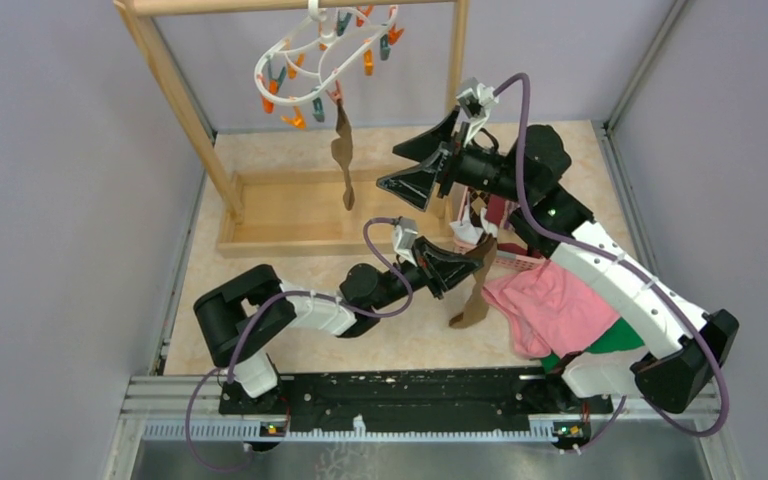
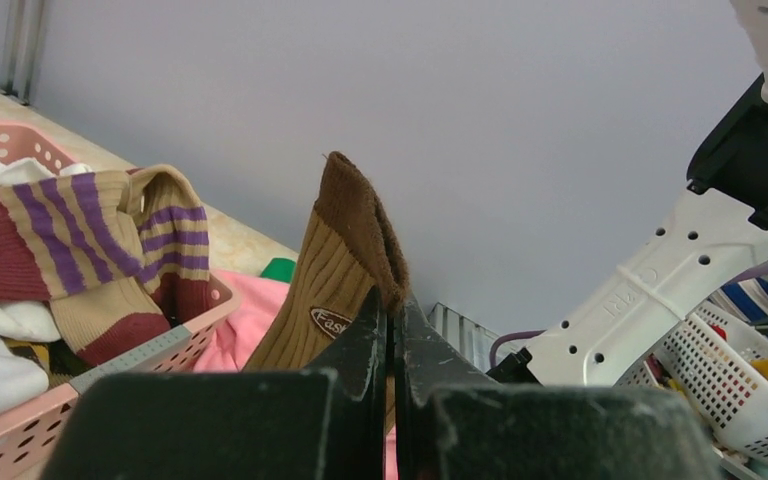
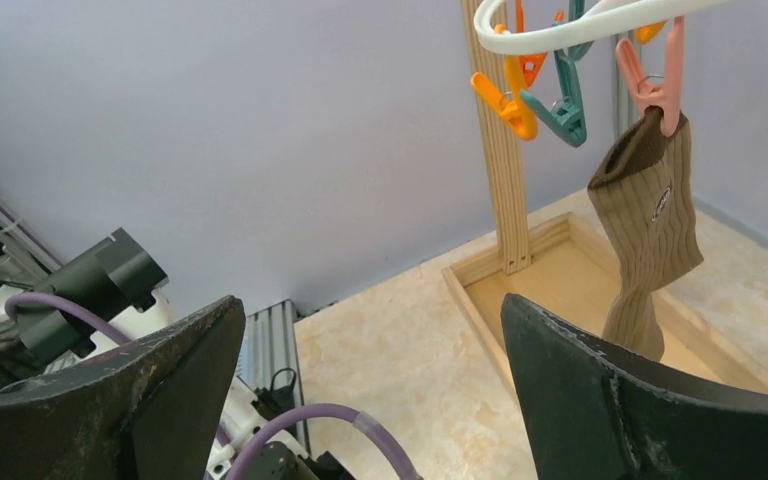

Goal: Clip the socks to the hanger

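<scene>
A brown ribbed sock (image 2: 325, 270) hangs from my left gripper, pinched near its cuff between the shut fingertips. From above, the left gripper (image 1: 478, 262) is near the basket with the sock (image 1: 472, 307) dangling below. My right gripper (image 1: 396, 168) stands open and empty, right of the hanger. A matching brown sock (image 3: 650, 215) hangs from a pink clip (image 3: 660, 85) on the white round hanger (image 1: 263, 75). Orange clips (image 3: 513, 100) and teal clips (image 3: 563, 105) on the hanger hold nothing in the right wrist view.
A pink basket of mixed socks stands at the right, partly under the right arm. In front lies a pink cloth (image 1: 560, 308) over something green. A shallow wooden tray (image 1: 290, 238) sits under the hanger's wooden frame (image 1: 182, 110). The tabletop's front left is clear.
</scene>
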